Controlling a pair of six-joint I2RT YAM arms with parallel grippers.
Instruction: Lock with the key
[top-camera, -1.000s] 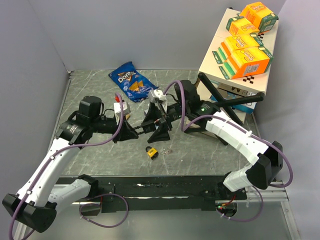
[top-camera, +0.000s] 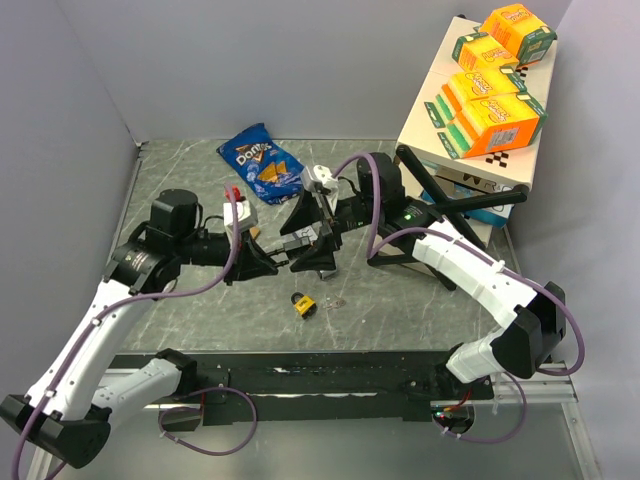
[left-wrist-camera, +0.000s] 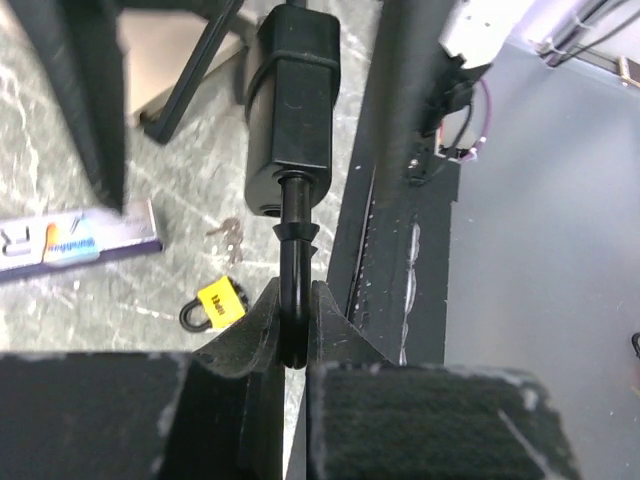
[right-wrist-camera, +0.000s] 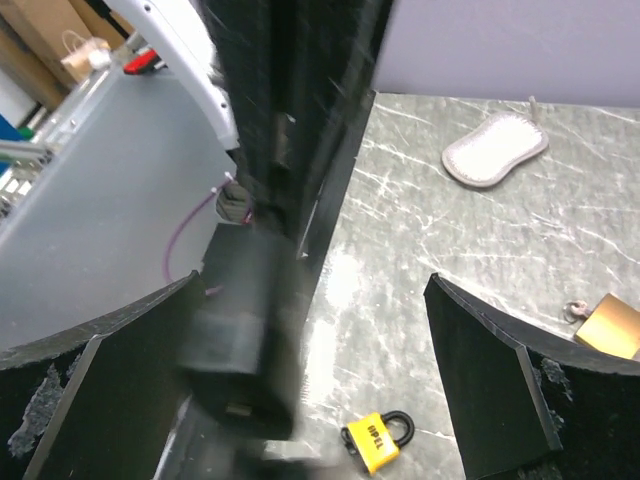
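Note:
My left gripper is shut on a thin black rod (left-wrist-camera: 295, 260) that runs into a black block (left-wrist-camera: 288, 120). My right gripper stands open around that block, which looks dark and blurred in the right wrist view. In the top view the two grippers meet at the middle above the table. A yellow padlock (top-camera: 304, 306) with a black shackle lies on the table below them; small keys (left-wrist-camera: 228, 240) lie near it. A brass padlock (right-wrist-camera: 609, 326) also shows in the right wrist view.
A blue Doritos bag (top-camera: 260, 160) lies at the back. A stand (top-camera: 430, 120) with orange boxes fills the right rear. A white pad (right-wrist-camera: 492, 150) lies on the table (top-camera: 200, 310), whose front part is mostly clear.
My right gripper has shifted slightly toward the back and up over the last second. The left gripper stays nearly in place, still shut.

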